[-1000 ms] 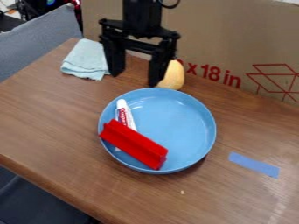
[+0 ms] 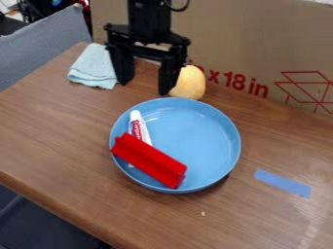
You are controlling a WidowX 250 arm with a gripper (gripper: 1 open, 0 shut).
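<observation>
My black gripper (image 2: pixel 146 72) hangs open over the back of the table, behind the blue plate (image 2: pixel 202 146), with nothing seen between its two fingers. A red bar-shaped object (image 2: pixel 148 160) lies on the plate's left part, beside a white tube with red lettering (image 2: pixel 138 124). A yellow rounded object (image 2: pixel 190 84) rests on the table behind the plate, just right of the gripper's right finger. A folded pale blue cloth (image 2: pixel 92 66) lies at the back left.
The wooden table (image 2: pixel 53 126) is clear at the left and front. A strip of blue tape (image 2: pixel 282 183) lies at the right. A cardboard panel (image 2: pixel 260 49) stands along the back edge; a grey padded surface (image 2: pixel 33 49) is beyond the left edge.
My gripper has shifted slightly to the left over the last second. The objects on the table have not moved.
</observation>
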